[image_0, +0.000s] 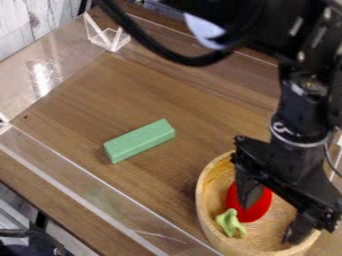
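My black gripper (274, 195) reaches down into a light wooden bowl (214, 205) at the lower right, open, its fingers around a red object (253, 208) with a pale green top (230, 223). The fingers hide part of the red object; whether they touch it cannot be told.
A green block (139, 140) lies on the wooden table left of the bowl. Clear plastic edging runs along the table's left and near sides. A small clear holder (107, 32) is at the back left. The middle of the table is free except for the green block.
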